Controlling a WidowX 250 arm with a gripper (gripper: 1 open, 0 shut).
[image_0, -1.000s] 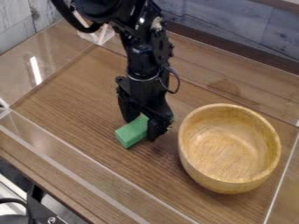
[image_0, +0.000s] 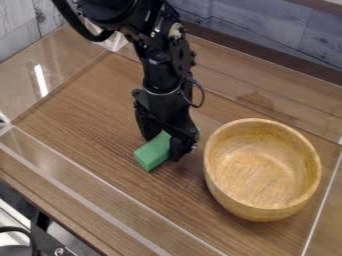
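Note:
A black robot arm reaches down from the top centre of the camera view to its gripper (image_0: 168, 134), which is low over a green object (image_0: 155, 154) on the wooden table. The fingers straddle the upper end of the green object, which is partly hidden by them. The gripper looks open; whether the fingertips touch the object is unclear.
A large tan bowl (image_0: 261, 200) stands on the right, close beside the gripper. The wooden table (image_0: 74, 130) is clear to the left and in front. A pale wall (image_0: 281, 30) runs along the back, and cables lie at the lower left corner.
The gripper and arm have shifted very slightly around the green object. The bowl and green object stay about where they were.

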